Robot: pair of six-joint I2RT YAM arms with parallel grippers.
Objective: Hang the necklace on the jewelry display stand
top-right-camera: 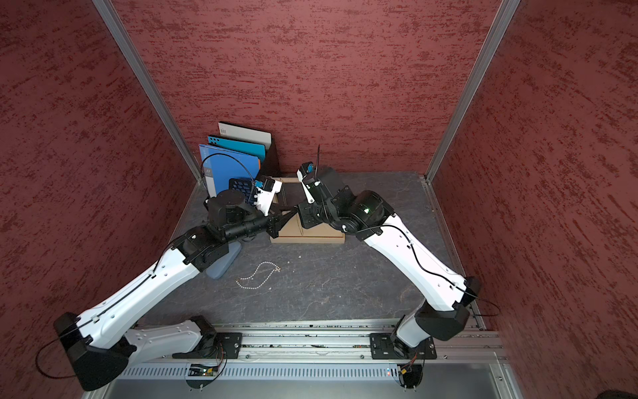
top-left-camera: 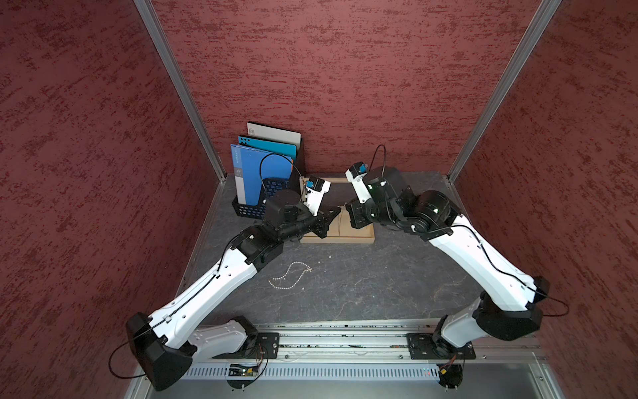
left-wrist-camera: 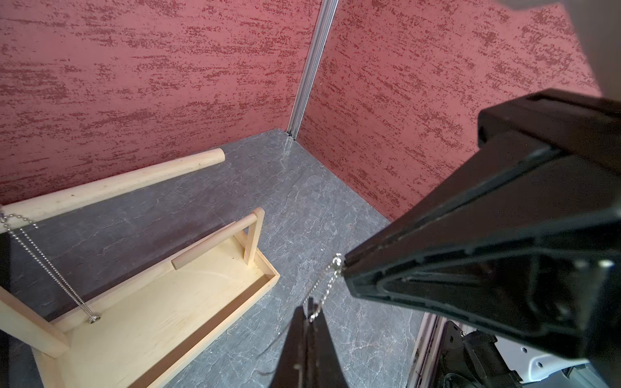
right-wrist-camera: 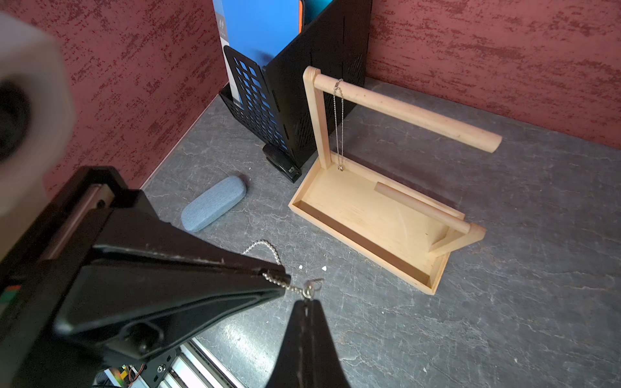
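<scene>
A thin silver necklace [left-wrist-camera: 328, 279] spans the short gap between my two grippers. My left gripper is shut on it, thin ends trailing below its tips. My right gripper is shut on the necklace's small end piece, and beaded chain [right-wrist-camera: 284, 283] runs from there to the left gripper's tip. The wooden display stand [right-wrist-camera: 414, 113] is behind both grippers, with an upper bar, a lower bar and a tray base. Another silver chain [right-wrist-camera: 335, 126] hangs from the upper bar near its post. A pearly beaded necklace [top-left-camera: 290, 274] lies on the table.
A black file holder [right-wrist-camera: 284, 106] with blue folders stands at the stand's left. A black object [right-wrist-camera: 282, 163] and a blue-grey case [right-wrist-camera: 213, 203] lie nearby. The table [right-wrist-camera: 550, 271] right of the stand is clear.
</scene>
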